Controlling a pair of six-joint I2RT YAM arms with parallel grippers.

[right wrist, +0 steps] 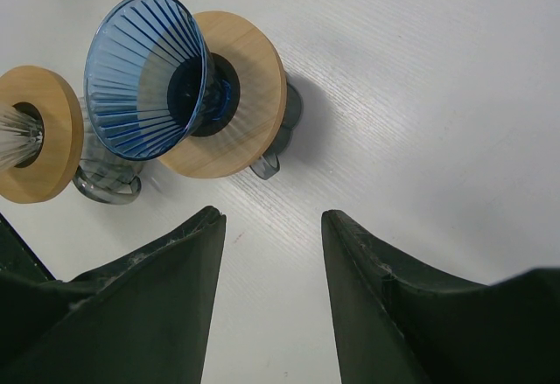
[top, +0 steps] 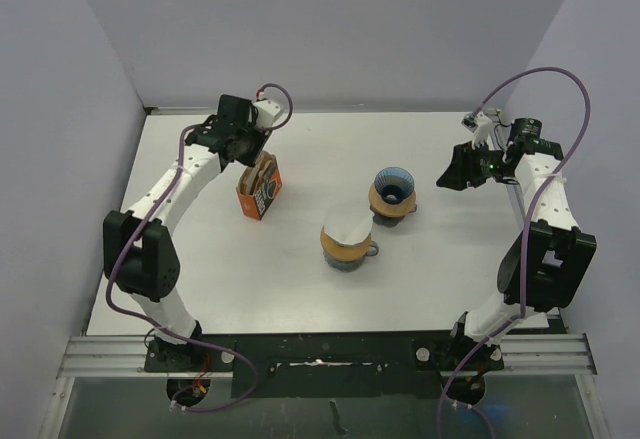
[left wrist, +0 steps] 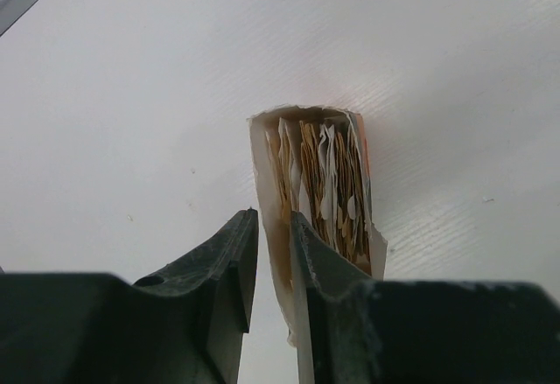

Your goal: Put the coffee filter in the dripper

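An orange box [top: 256,196] stands on the table at the left, packed with brown and white paper filters [left wrist: 328,174]. Over its open top is my left gripper, part open, with one side wall of the box showing in the gap between its fingers. No filter shows gripped there. The blue ribbed dripper [right wrist: 144,78] sits empty in a wooden ring on a glass server [top: 388,219], right of the middle. Off to its right, my right gripper is open and holds nothing, above bare table.
A second server [top: 343,262] with a wooden ring and a white cone [top: 348,224] on top stands just in front and left of the blue dripper. Free table lies between the box and the servers.
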